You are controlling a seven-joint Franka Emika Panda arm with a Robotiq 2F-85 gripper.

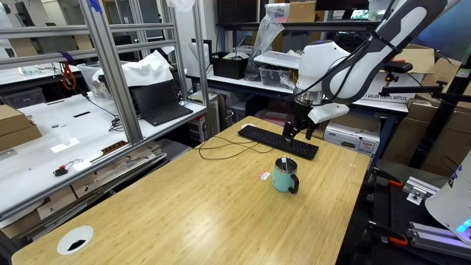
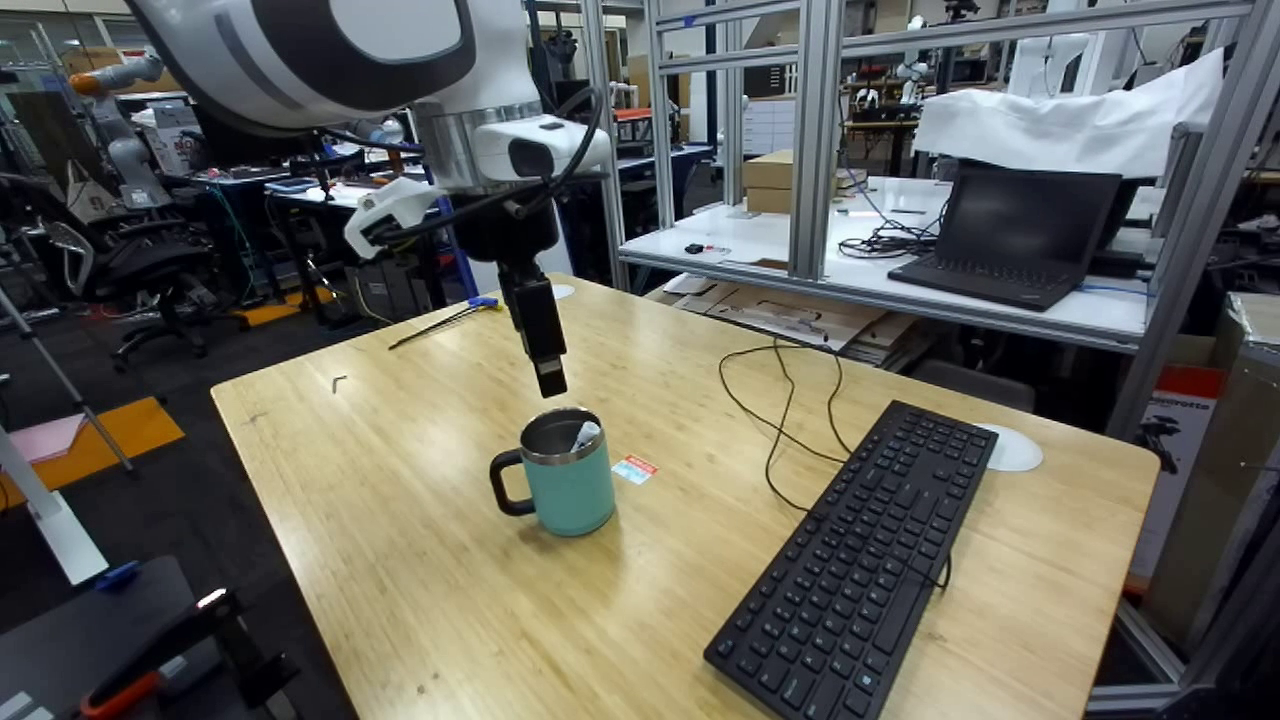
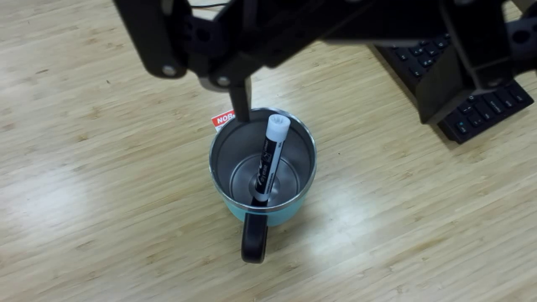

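A teal mug (image 1: 283,176) with a black handle stands upright on the wooden table. Inside the mug leans a black-and-white dry-erase marker (image 3: 270,156), its white end pointing up toward the rim. My gripper is above the table, its two fingers spread wide apart with nothing between them. One fingertip overlaps the mug's far rim in the wrist view; the other appears over the keyboard. From the second exterior side, the gripper (image 2: 551,382) appears just above the mug, and only one finger shows clearly there.
A black keyboard (image 2: 858,558) lies near the mug, its cable (image 1: 220,148) looping over the table. Beside the mug is a small red-and-white label (image 1: 264,175). A blue-handled screwdriver (image 2: 462,314) rests near the table's edge. Much of the tabletop (image 1: 190,207) is bare.
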